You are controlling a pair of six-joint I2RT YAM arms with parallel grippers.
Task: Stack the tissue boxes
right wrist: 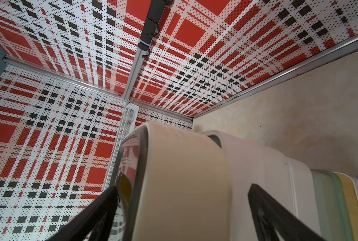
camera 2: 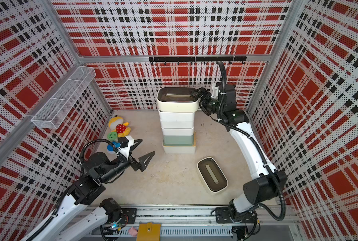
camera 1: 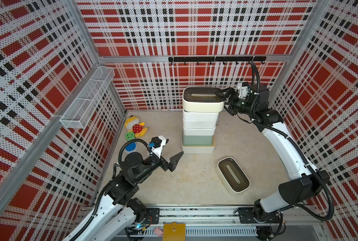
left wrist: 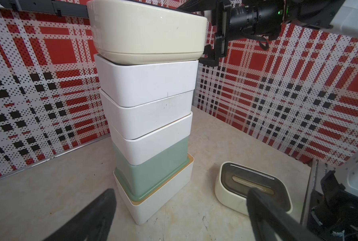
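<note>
A tall stack stands at the back middle of the table: a white base box (camera 1: 197, 149), a green box (camera 1: 197, 139), several white boxes (camera 1: 199, 123), and on top a cream tissue box (camera 1: 203, 106) with a dark lid. The top box rests on the white box below. My right gripper stands open around the cream box's right end, its fingers (right wrist: 273, 212) apart from the wall. A second cream tissue box (camera 1: 234, 175) lies at the front right. My left gripper (camera 1: 174, 150) is open and empty, left of the stack's foot.
Stuffed toys (camera 1: 137, 126) lie at the left edge of the table. A wire basket (camera 1: 89, 97) hangs on the left wall. Free table surrounds the stack, mainly in front. A black rail (camera 1: 217, 59) runs along the back wall.
</note>
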